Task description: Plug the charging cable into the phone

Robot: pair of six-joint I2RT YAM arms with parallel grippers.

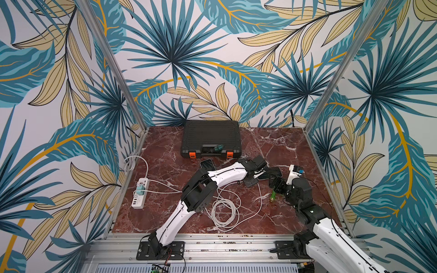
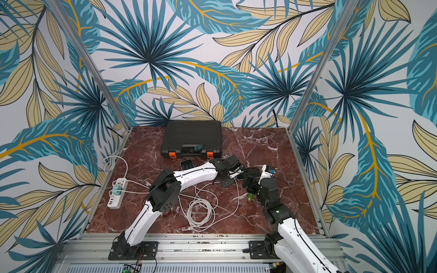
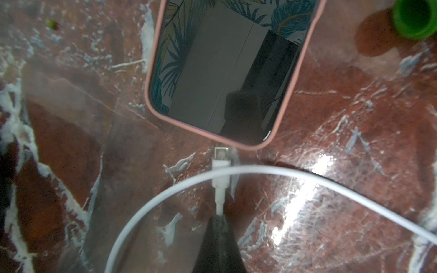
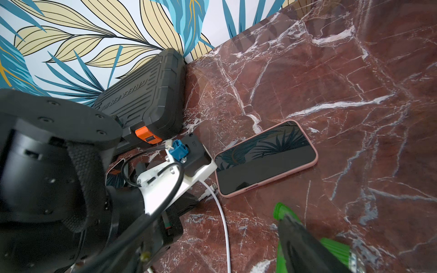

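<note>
The phone, dark-screened in a pink case, lies flat on the red marble table; the right wrist view shows the whole phone [image 4: 268,157]. Just off its bottom edge is the charging cable's white connector [image 3: 221,170], bare metal tip toward the phone, with a narrow gap apparent between them. My left gripper is shut on the thin cable right behind this connector. A white cable loop [image 3: 273,169] crosses over the connector. Blurred at the bottom of the right wrist view, my right gripper stands open, its fingers [image 4: 309,248] apart on the near side of the phone.
A green object [image 4: 284,211] lies near the right gripper. Behind are a black tool case [image 1: 211,136] and another dark phone-like item [image 1: 206,164]. Coiled cable [image 1: 224,213] rests in front; a white power strip [image 1: 138,195] stands left. The table's back right is clear.
</note>
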